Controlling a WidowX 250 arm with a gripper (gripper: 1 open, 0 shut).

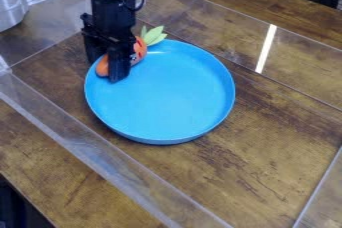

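Observation:
A blue plate (167,97) lies on the wooden table. At its upper-left edge my black gripper (114,57) is shut on an orange object (103,67) with green leaves (152,36), which looks like a toy carrot. The fingers partly hide it, so its exact shape is unclear.
Bare wooden table (214,187) surrounds the plate at the front and right. Clear panels run along the left. A white strip (265,48) lies to the right of the plate, and a dark edge runs along the top right.

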